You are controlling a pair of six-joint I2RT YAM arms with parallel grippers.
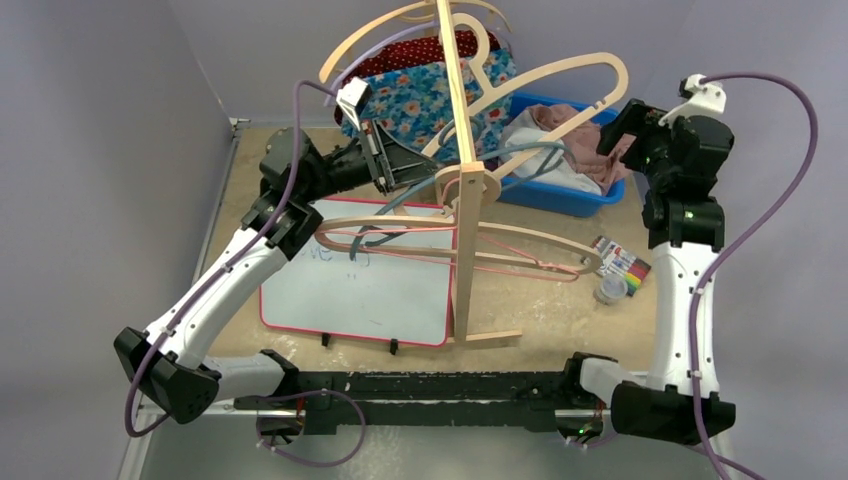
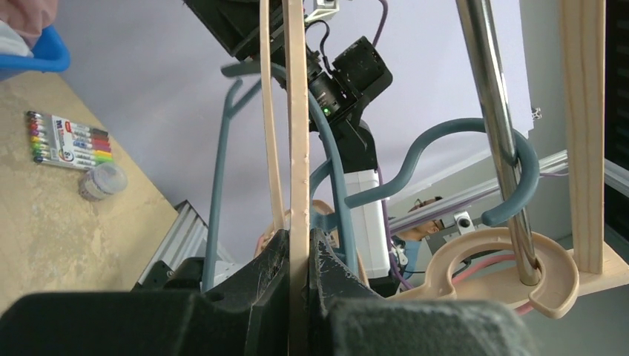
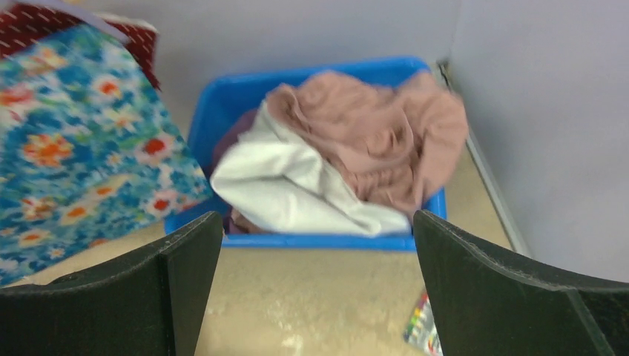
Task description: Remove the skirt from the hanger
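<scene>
A blue floral skirt (image 1: 415, 98) hangs at the rack's back, with a dark red dotted cloth (image 1: 420, 54) behind it. In the right wrist view the floral skirt (image 3: 89, 141) fills the left side. My left gripper (image 1: 428, 172) is at the rack's middle, in front of the skirt and apart from it. The left wrist view shows that gripper shut on the edge of a wooden hanger (image 2: 298, 163). My right gripper (image 1: 618, 135) stands open above the right side of the blue bin, nothing between its fingers.
Wooden (image 1: 575, 62), teal (image 1: 545, 147) and pink hangers crowd the wooden rack post (image 1: 467, 260). A blue bin (image 1: 560, 202) holds pink and white cloths. Markers (image 1: 622, 265), a small jar (image 1: 611, 289) and a whiteboard (image 1: 350, 290) lie in front.
</scene>
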